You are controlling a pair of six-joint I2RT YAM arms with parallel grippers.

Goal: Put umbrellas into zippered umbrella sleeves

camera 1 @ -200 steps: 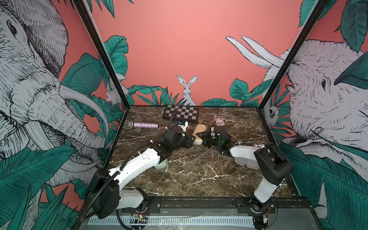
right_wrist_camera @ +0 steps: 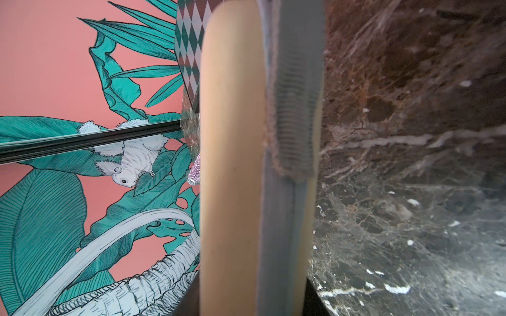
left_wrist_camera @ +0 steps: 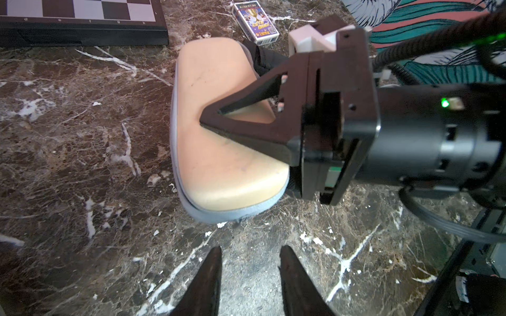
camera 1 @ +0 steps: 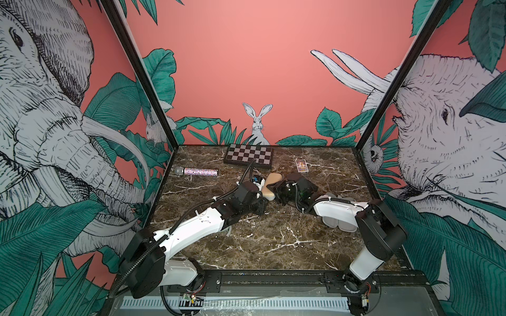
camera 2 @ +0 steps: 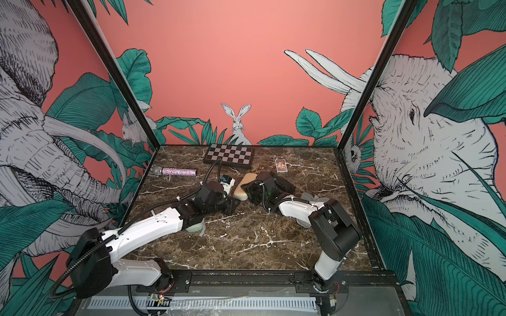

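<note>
My right gripper (camera 1: 279, 190) is shut on a flat tan case with a grey-blue zippered edge, which appears as an upright band (right_wrist_camera: 232, 158) filling the middle of the right wrist view. My left gripper stands open beside the case, its two fingertips apart with only marble showing between them. A pale green item (camera 2: 195, 227) lies partly hidden under the left arm. Grey oval items (camera 1: 337, 225) lie under the right arm. Whether an umbrella is inside the tan case cannot be seen.
A chessboard (camera 1: 247, 155) sits at the back, a card box (camera 1: 301, 166) right of it, and a glittery microphone (camera 1: 200, 172) at the left. The front middle of the marble table (camera 1: 284, 247) is clear.
Since a second ago the left gripper has moved down and toward the front. The right gripper and the tan case have shifted slightly left and toward the front.
</note>
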